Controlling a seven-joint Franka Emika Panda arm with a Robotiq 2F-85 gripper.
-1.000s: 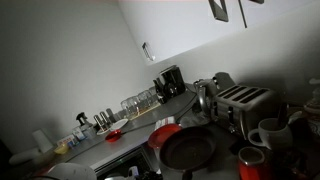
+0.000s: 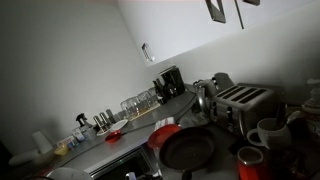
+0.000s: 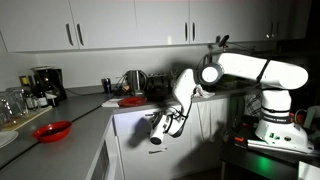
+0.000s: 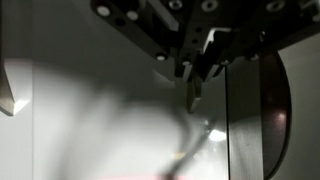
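Note:
In exterior view 2, my white arm reaches in from the right, and its gripper is low against the white cabinet front, below the counter. The wrist view has the gripper close to a pale flat panel. Its fingers are nearly together, with a small dark piece at their tips. That piece looks like a handle, though darkness and shadow hide its exact shape. Exterior view 1 catches only a bit of the arm at its bottom edge.
A black pan, red plate, toaster, white mug and red canister crowd the counter. A red bowl stands on the left counter. Upright panel edge runs right of the gripper.
The arm parts at the bottom of exterior view 1 have shifted very slightly. Everything on the counter stays where it was.

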